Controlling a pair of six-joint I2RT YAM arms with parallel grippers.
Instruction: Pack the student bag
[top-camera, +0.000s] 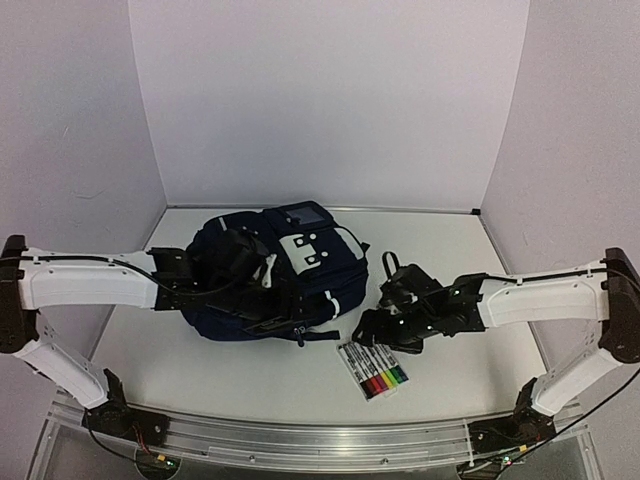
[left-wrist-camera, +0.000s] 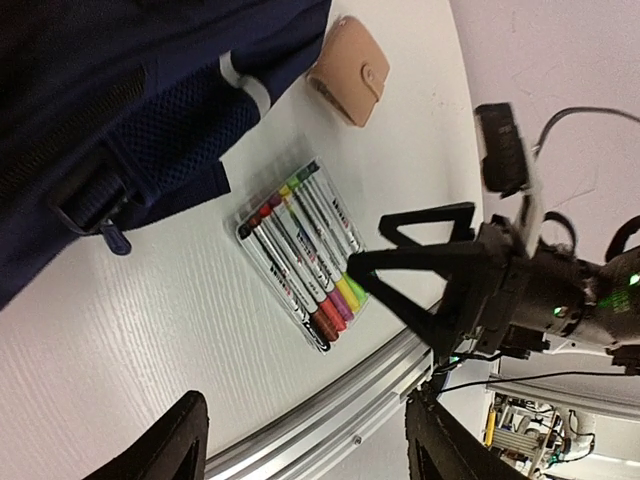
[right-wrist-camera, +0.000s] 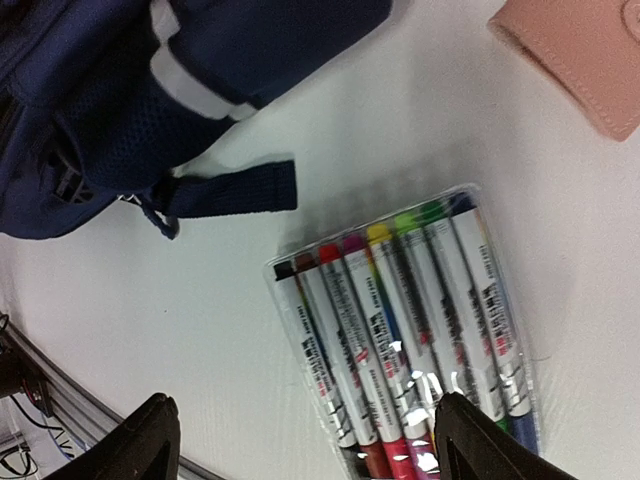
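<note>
The navy backpack (top-camera: 345, 270) lies on the left and middle of the table, its front partly hidden by my left arm. A flat clear case of coloured markers (top-camera: 373, 370) rests on the table to the bag's lower right. Over its upper end is my right gripper (top-camera: 372, 337), fingers apart; in the right wrist view one fingertip (right-wrist-camera: 470, 435) overlaps the marker case (right-wrist-camera: 400, 330). Across the bag's front, my left gripper (top-camera: 285, 325) is open, and its wrist view shows nothing between the fingers.
A tan wallet (left-wrist-camera: 350, 70) lies beyond the markers, near the bag's side; the right arm hides it from above. A strap (right-wrist-camera: 235, 190) from the bag reaches toward the case. The table's front left is clear, bounded by a metal rail (top-camera: 300, 440).
</note>
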